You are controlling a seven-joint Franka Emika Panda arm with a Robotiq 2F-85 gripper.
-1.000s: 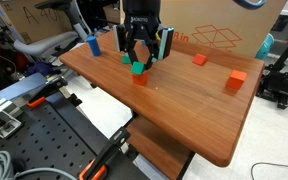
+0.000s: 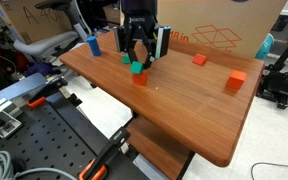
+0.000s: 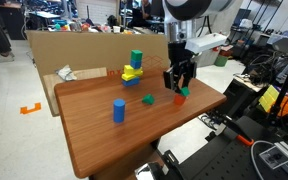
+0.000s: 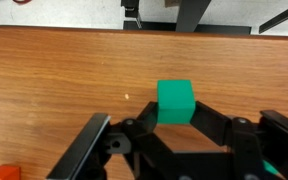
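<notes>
A green block (image 4: 176, 101) sits between the fingertips of my gripper, which is shut on it. Exterior view 1 has this green block (image 2: 137, 68) right above an orange block (image 2: 139, 80) near the table's front edge. From the other side, the green block (image 3: 184, 91) again appears at the top of the orange block (image 3: 180, 101). Whether the two touch, I cannot tell. My gripper (image 2: 141, 66) points down there, its black fingers partly covering the pair.
A blue cylinder (image 3: 119, 113) stands upright on the wooden table (image 3: 94, 140). Another green piece (image 3: 149, 99) lies near the gripper. Further back is a stack of coloured blocks (image 3: 132, 72). An orange block (image 2: 236, 79) and a red one (image 2: 199, 59) lie apart; the table's middle is clear.
</notes>
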